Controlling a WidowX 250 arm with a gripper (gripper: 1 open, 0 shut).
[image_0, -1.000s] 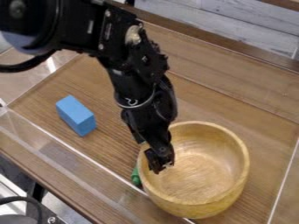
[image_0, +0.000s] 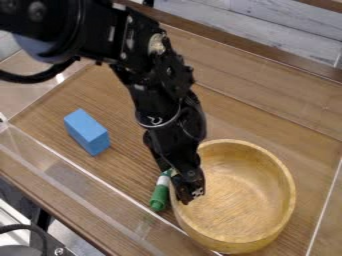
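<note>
My black gripper (image_0: 182, 172) hangs low in the middle of the view, over the left rim of a yellow wooden bowl (image_0: 243, 201). Its fingertips are dark and partly merge with each other, and I see nothing clearly held. Just left of the bowl a small green object with a pale top (image_0: 159, 198) lies on the table, partly beside the fingertips.
A blue block (image_0: 87, 133) sits on the wooden table at the left. The table (image_0: 254, 90) is clear behind the bowl and to the right. A black cable lies at the lower left corner.
The bowl has shifted slightly to the right, showing more of the green object. My gripper has moved a little, staying at the bowl's left rim.
</note>
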